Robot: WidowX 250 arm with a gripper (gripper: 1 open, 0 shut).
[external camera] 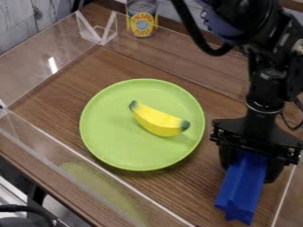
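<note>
My black gripper (251, 149) is low at the right of the camera view, over a long blue block (244, 188) that reaches toward the front edge. The block's upper end is inside the gripper; the fingers are mostly hidden, so their grip is unclear. A yellow banana (158, 118) lies on a round green plate (119, 146) left of the gripper, apart from it.
A can (141, 19) stands at the top beside clear plastic pieces (98, 27). Clear plastic walls run along the left and front left. The wooden table is free behind the plate.
</note>
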